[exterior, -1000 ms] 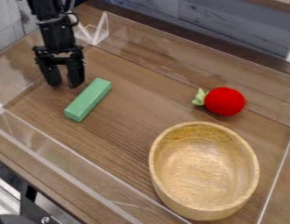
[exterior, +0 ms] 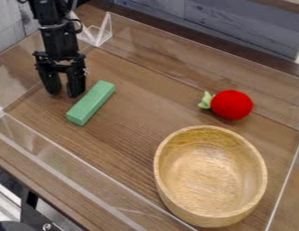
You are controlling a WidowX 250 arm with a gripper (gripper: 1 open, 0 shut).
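Note:
My black gripper [exterior: 60, 79] hangs at the upper left, low over the wooden table [exterior: 139, 158], with its fingers apart and open. Just to its right and a little nearer the front lies a green rectangular block [exterior: 90, 103], set diagonally and apart from the fingers. A red tomato-like object [exterior: 232, 105] with a green top lies at the right. A round wooden bowl [exterior: 210, 173] stands at the front right; it looks empty.
The middle and back of the table are clear. The table's left edge runs near the gripper, and a grey-blue wall shows at the far upper right.
My gripper has shifted very slightly and turned a little. The block, the red object and the bowl stay in place.

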